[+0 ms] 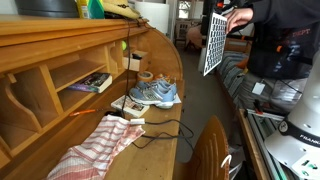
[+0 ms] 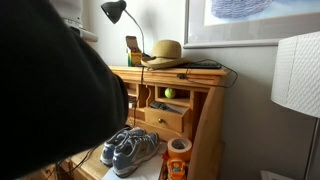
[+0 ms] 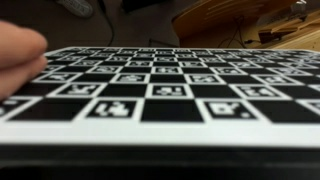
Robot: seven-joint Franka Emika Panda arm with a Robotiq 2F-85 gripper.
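A black-and-white checkered marker board point(image 1: 214, 44) hangs upright at the upper right in exterior view 1, held at its edge by a person's hand point(image 1: 238, 18). In the wrist view the same board point(image 3: 165, 90) spans the frame close to the camera, with a person's fingers point(image 3: 18, 55) at its left edge. My gripper's fingers do not show in any view. Part of the white robot arm point(image 1: 298, 145) stands at the lower right of exterior view 1.
On the wooden desk point(image 1: 150, 160) lie a striped cloth point(image 1: 90, 152), grey-blue sneakers point(image 1: 153, 93), black cables and an orange marker point(image 1: 83, 112). Cubbies line its back. A dark shape point(image 2: 60, 90) blocks the left of exterior view 2; an orange tape roll point(image 2: 179, 148) sits beside the sneakers.
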